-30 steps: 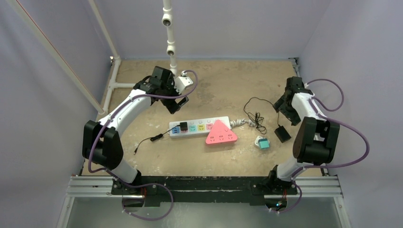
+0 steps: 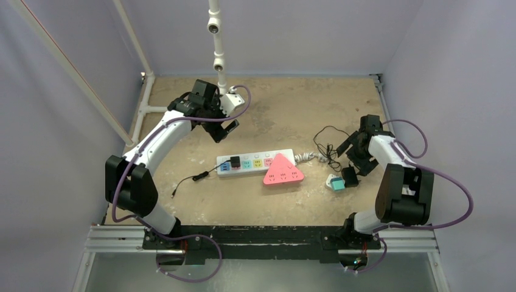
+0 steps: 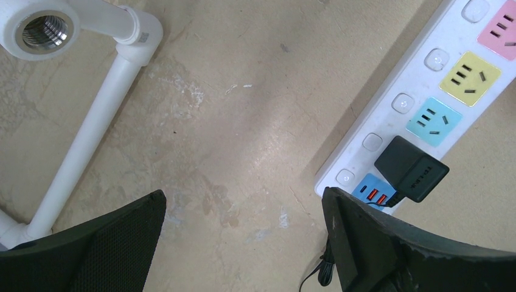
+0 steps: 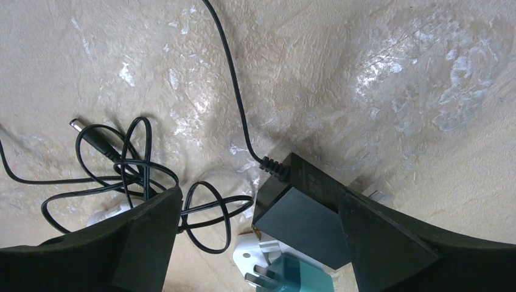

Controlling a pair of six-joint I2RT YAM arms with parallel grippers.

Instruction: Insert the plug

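Observation:
My right gripper (image 2: 353,156) is open, low over a black power adapter (image 4: 301,222) with its coiled cable; the adapter lies between and just beyond the fingers in the right wrist view. A teal plug (image 2: 338,185) and a white plug (image 4: 246,254) lie beside it. My left gripper (image 2: 221,128) is open and empty above the bare table, behind the white power strip (image 3: 380,115), which has colored sockets and a black adapter (image 3: 411,169) at its blue end.
A pink triangular power strip (image 2: 282,173) lies against the white strip's right part. A thin black cable (image 2: 182,180) lies to the left. The back of the table (image 2: 292,103) is clear; white pipes stand at the left and back.
My right gripper has come down and leftward toward the front, and the black adapter has shifted left, closer to the teal plug. The left arm has moved slightly toward the back.

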